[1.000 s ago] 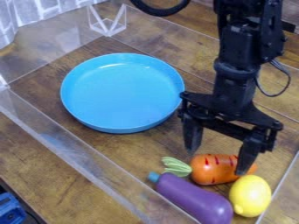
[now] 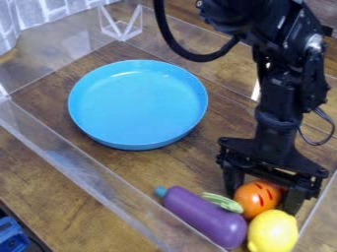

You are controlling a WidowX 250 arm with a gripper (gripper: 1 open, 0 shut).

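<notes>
My black gripper (image 2: pixel 270 175) is lowered over an orange carrot (image 2: pixel 259 197) with green leaves, its fingers down on either side near the carrot's body; whether they grip it is hidden. A purple eggplant (image 2: pixel 204 214) lies just left and in front of the carrot, and a yellow lemon (image 2: pixel 274 234) sits in front of it at the bottom edge.
A blue plate (image 2: pixel 138 98) lies on the wooden table (image 2: pixel 53 177) to the upper left. Clear plastic walls edge the table on the left and right. A blue object (image 2: pixel 10 234) is at the lower left corner.
My gripper has moved down and a little right onto the carrot. The carrot now appears turned more end-on, and the lemon sits slightly lower and further left.
</notes>
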